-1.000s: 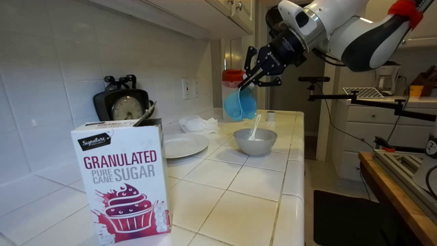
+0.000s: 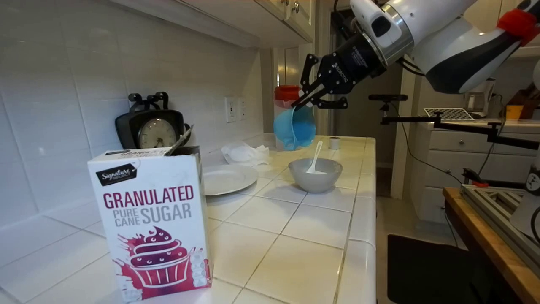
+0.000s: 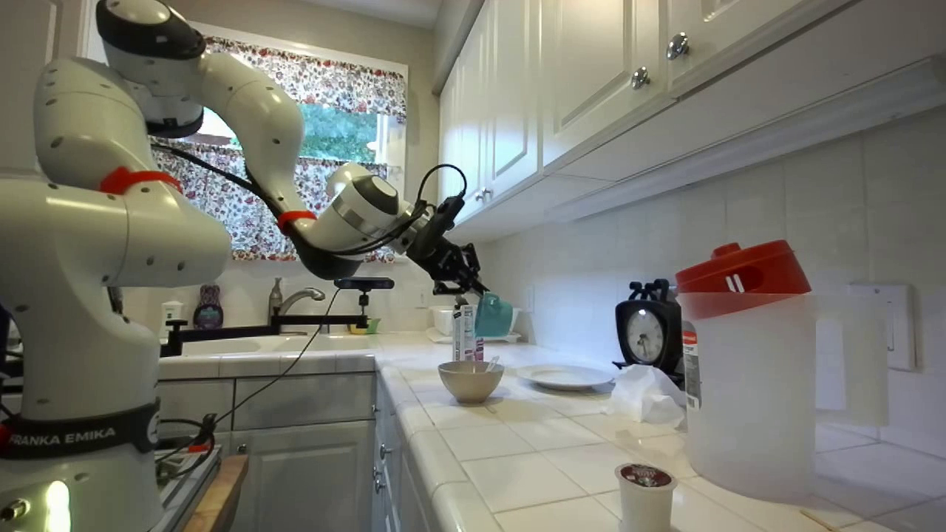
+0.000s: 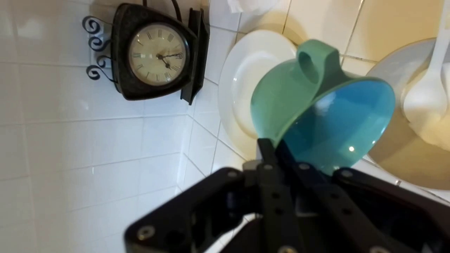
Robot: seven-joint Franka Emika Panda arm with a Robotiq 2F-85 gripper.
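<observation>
A blue-green cup with a looped handle (image 4: 280, 95) hangs tilted in the air, its rim pinched by my gripper, which is shut on it. In the wrist view its blue inside (image 4: 337, 122) shows no visible contents. Below, on the counter, stands a grey bowl (image 2: 315, 180) with a white spoon (image 2: 317, 154) leaning in it. Pale matter (image 4: 436, 130) lies in the bowl round the spoon in the wrist view. Exterior view 2 has the cup (image 3: 493, 316) above the bowl (image 3: 471, 383) and slightly to its right.
A white plate (image 2: 230, 182) lies beside the bowl near the wall. Nearest exterior view 1 stands a sugar box (image 2: 152, 228), with a black clock (image 2: 152, 126) behind it. A red-lidded container (image 3: 751, 390), crumpled paper (image 3: 645, 396) and a small pod (image 3: 645, 499) occupy the far end.
In exterior view 1, the cup has shifted slightly left and its tilt differs a little. The arm behind it has turned and moved right. Bowl, plate and box stay put.
</observation>
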